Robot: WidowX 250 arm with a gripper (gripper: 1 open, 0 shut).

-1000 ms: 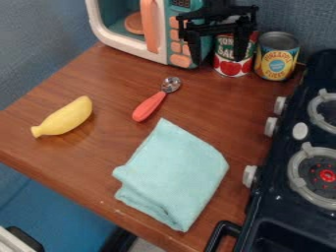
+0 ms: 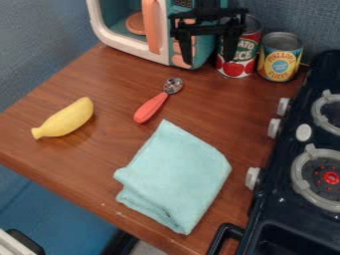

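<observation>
My black gripper (image 2: 206, 38) is at the top of the view, in front of the toy microwave (image 2: 133, 25) and beside a red-labelled can (image 2: 241, 55), its fingers apart. A yellow can (image 2: 280, 62) stands right of the red one. A red-handled scoop (image 2: 154, 103) lies on the wooden counter, with a yellow banana (image 2: 64, 118) at the left and a folded light-blue cloth (image 2: 173, 175) at the front.
A black stove (image 2: 312, 159) with knobs fills the right side. The counter's left edge drops to a blue area (image 2: 60, 214). Bare wood lies between the banana and the scoop.
My gripper has shifted slightly left and up, uncovering more of the red can. The objects on the counter have not moved.
</observation>
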